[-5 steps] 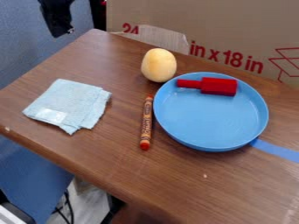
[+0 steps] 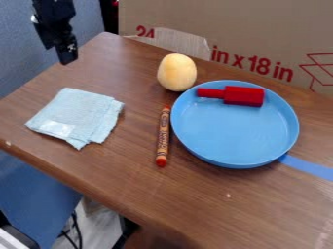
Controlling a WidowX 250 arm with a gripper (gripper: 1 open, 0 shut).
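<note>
My black gripper (image 2: 58,49) hangs at the upper left of the camera view, above the far-left edge of the wooden table, apart from all objects; its opening is hard to make out. On the table lie a folded pale blue cloth (image 2: 74,117) at the left, an orange crayon-like stick (image 2: 163,136) in the middle, and a tan potato-like object (image 2: 177,72) behind it. A blue plate (image 2: 235,136) on the right holds a red object with a handle (image 2: 240,95).
A cardboard box (image 2: 240,34) stands along the back. A blue tape strip (image 2: 310,167) runs right of the plate. Bare table (image 2: 196,209) fills the front.
My gripper has come down a little from the top-left edge of the view over the last second. The objects on the table have not moved.
</note>
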